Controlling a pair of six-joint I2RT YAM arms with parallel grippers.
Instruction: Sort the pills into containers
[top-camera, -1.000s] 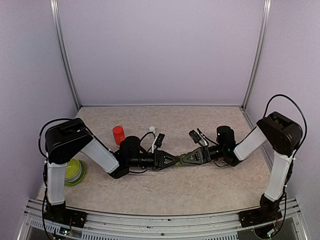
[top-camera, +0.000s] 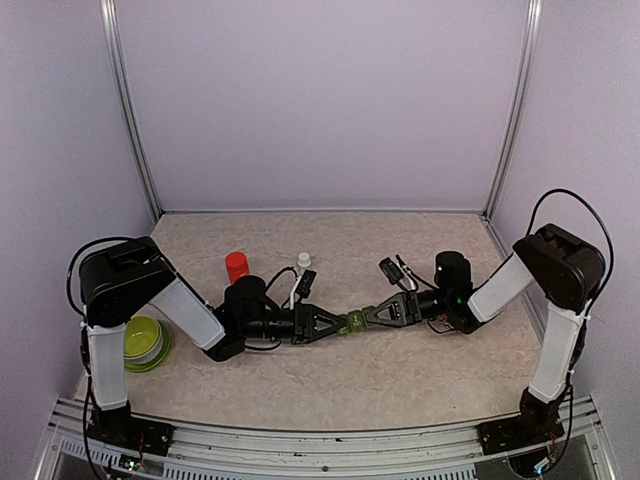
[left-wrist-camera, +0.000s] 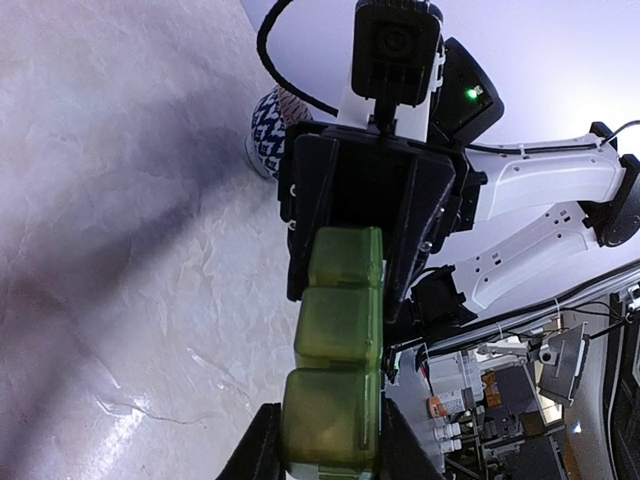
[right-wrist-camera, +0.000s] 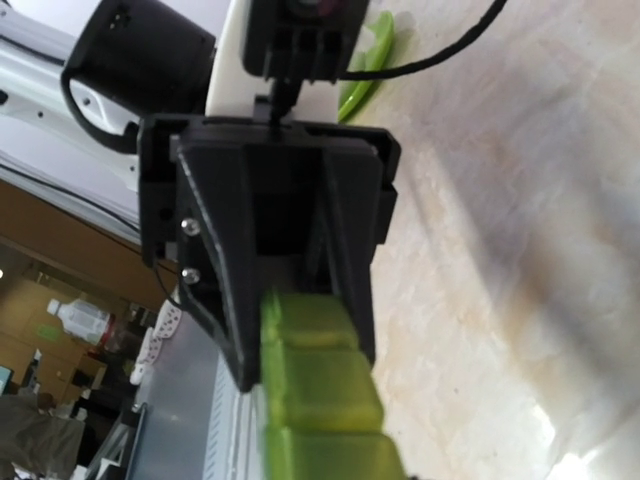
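A translucent green pill box (top-camera: 355, 321), a row of several compartments, spans the gap between my two grippers above the middle of the table. My left gripper (top-camera: 343, 323) is shut on one end; in the right wrist view its black fingers (right-wrist-camera: 225, 300) flank the far end of the box. At the other end, my right gripper (top-camera: 370, 316) has a finger on each side of the box, as the left wrist view shows; whether they press on it is hard to tell. No pills can be made out inside.
A red canister (top-camera: 237, 265) and a white bottle (top-camera: 304, 260) stand behind the left arm. Green and white bowls (top-camera: 142, 336) are stacked at the left edge. The front of the table is clear. A patterned cup (left-wrist-camera: 268, 132) appears beyond the right gripper.
My left gripper has drawn a little to the left, and more of the green box shows between the grippers. The right arm has stayed nearly still.
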